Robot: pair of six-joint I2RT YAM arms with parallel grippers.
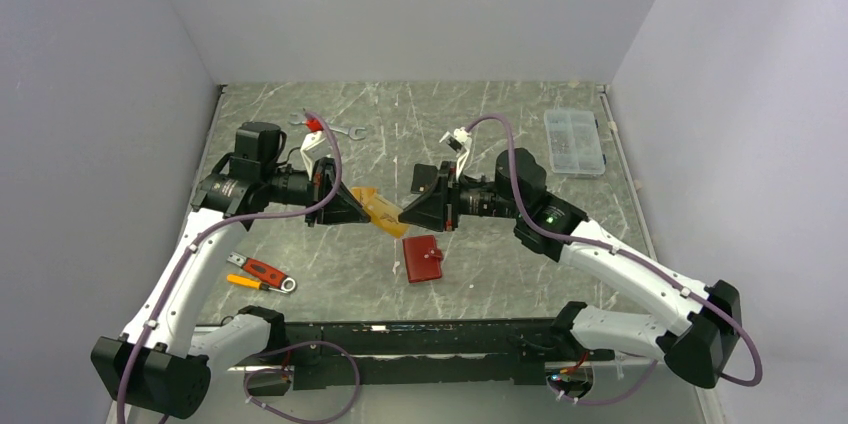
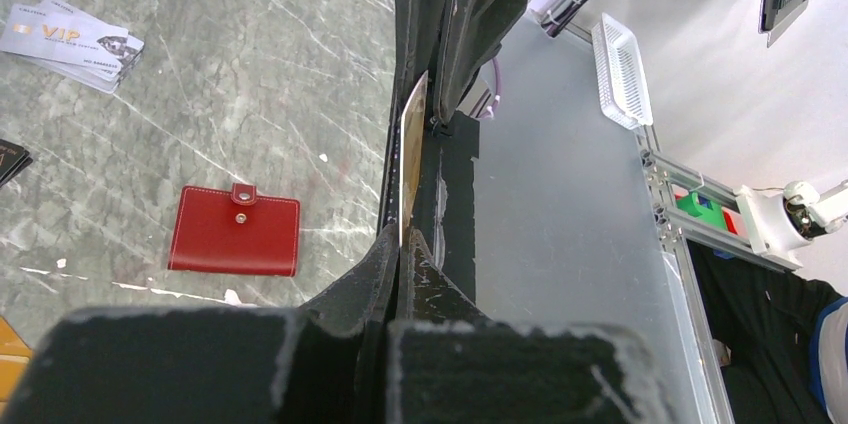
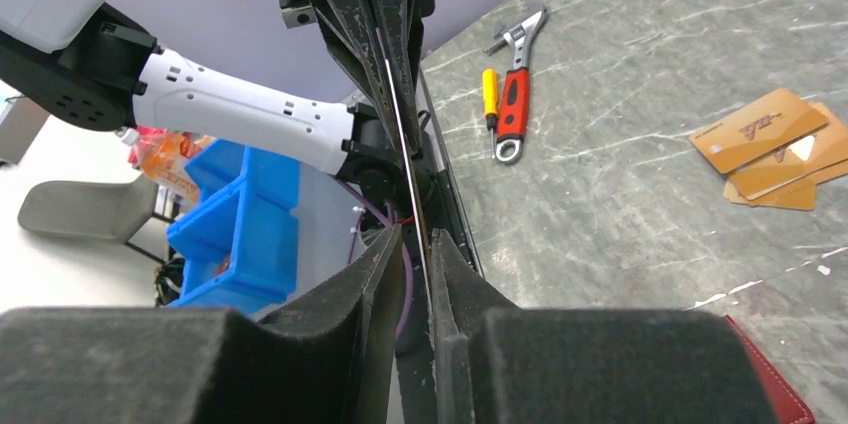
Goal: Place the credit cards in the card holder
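Note:
A gold card (image 1: pixel 385 214) hangs between my two grippers above the table, edge-on in both wrist views. My left gripper is shut on one end of this thin card. At its other end, my right gripper stands slightly open, its fingers on either side of the card's edge. The red card holder (image 2: pixel 235 232) lies closed on the table below, its snap strap unfastened. Loose gold cards (image 3: pixel 770 144) rest in a small pile, silver VIP cards (image 2: pixel 70 42) in another. Black cards (image 2: pixel 10 160) show only partly at the left wrist view's edge.
A wrench and a yellow-handled tool (image 1: pixel 245 281) lie at the table's front left. Another wrench (image 1: pixel 350 131) is at the back left. A clear compartment box (image 1: pixel 575 142) stands at the back right. Table around the card holder is free.

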